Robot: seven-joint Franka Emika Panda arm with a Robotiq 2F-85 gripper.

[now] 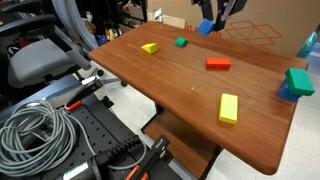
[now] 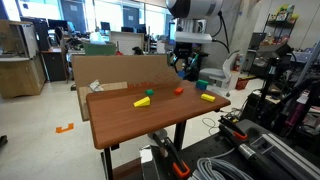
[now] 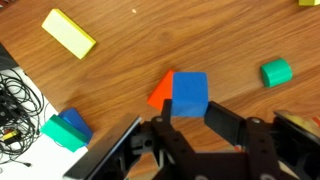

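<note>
A blue block (image 3: 190,93) is held between the fingertips of my gripper, which is shut on it. In exterior view 1 the blue block (image 1: 206,27) hangs above the far part of the table, clear of the surface. Beneath it in the wrist view, and partly covered by it, lies a red block (image 3: 160,92). That red block (image 1: 217,63) rests flat on the table in exterior view 1. At the right end a green block (image 1: 299,80) sits on top of another blue block (image 1: 288,95).
On the brown table (image 1: 180,85) lie a long yellow block (image 1: 229,108), a small yellow block (image 1: 150,48) and a green cylinder-like piece (image 3: 276,72). Coiled cables (image 1: 40,140) are on the floor beyond the table edge. The table's middle is clear.
</note>
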